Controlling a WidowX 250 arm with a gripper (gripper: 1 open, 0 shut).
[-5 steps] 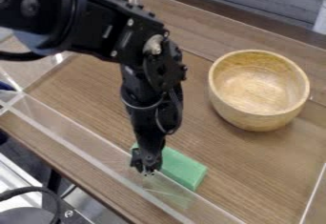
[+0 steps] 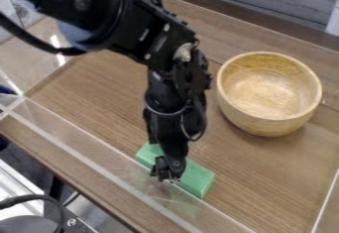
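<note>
The black arm reaches down from the upper left to my gripper (image 2: pixel 169 166), which is low over a green block (image 2: pixel 193 178) near the front of the wooden table (image 2: pixel 93 118). The fingertips are at the block's middle and partly overlap it; the gripper is open, though whether the fingers touch the block is hard to tell.
A beige bowl (image 2: pixel 269 113) stands at the right, behind the block. A clear panel runs along the table's front, partly over the block. The wood to the left and far back is mostly clear.
Since a second ago my gripper has shifted slightly right in the view over the green block, more of whose left end now shows.
</note>
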